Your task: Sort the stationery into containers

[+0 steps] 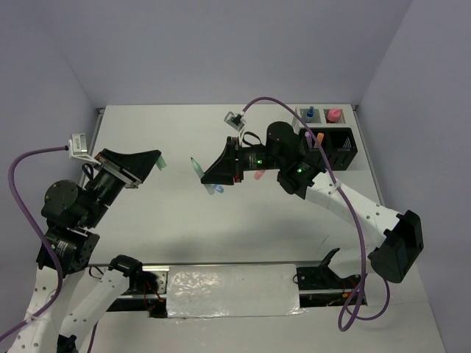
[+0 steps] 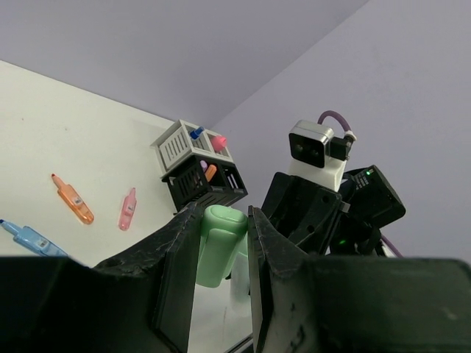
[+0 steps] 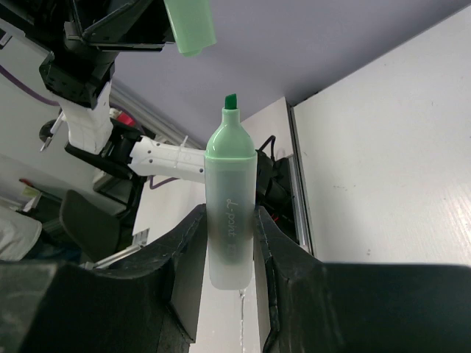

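My left gripper (image 1: 151, 163) is shut on a green cap (image 2: 221, 246), held up over the left of the table. My right gripper (image 1: 215, 173) is shut on a green marker body (image 3: 229, 213), tip exposed, over the middle. An orange marker (image 2: 72, 198), a pink marker (image 2: 126, 208) and a blue marker (image 2: 33, 240) lie on the table in the left wrist view. At the back right stand a white compartment holder (image 1: 321, 108) and a black one (image 1: 340, 151), with several pieces of stationery in them.
The white table (image 1: 147, 220) is clear on the left and at the front. Grey walls border the back and sides; a clear plastic sheet (image 1: 232, 290) lies beyond the front edge.
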